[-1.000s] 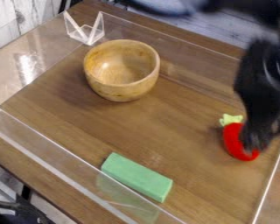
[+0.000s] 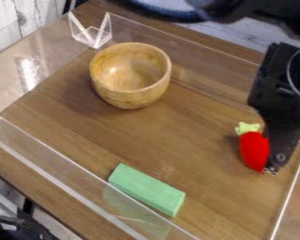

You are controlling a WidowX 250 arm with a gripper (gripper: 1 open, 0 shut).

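A red object with a pale green top, like a toy strawberry [image 2: 253, 150], lies on the wooden board at the right. The black gripper [image 2: 273, 155] hangs just beside and above it, over its right side. Its fingers look shut; whether they touch the red object cannot be told, and part of that object is hidden behind them.
A wooden bowl [image 2: 130, 89] sits at the upper left. A mint green block [image 2: 146, 189] lies at the front. Clear plastic edging [image 2: 83, 206] runs along the board's sides. The middle of the board is bare.
The gripper has shifted slightly over the red object, covering less of it. The red object looks nearly unmoved.
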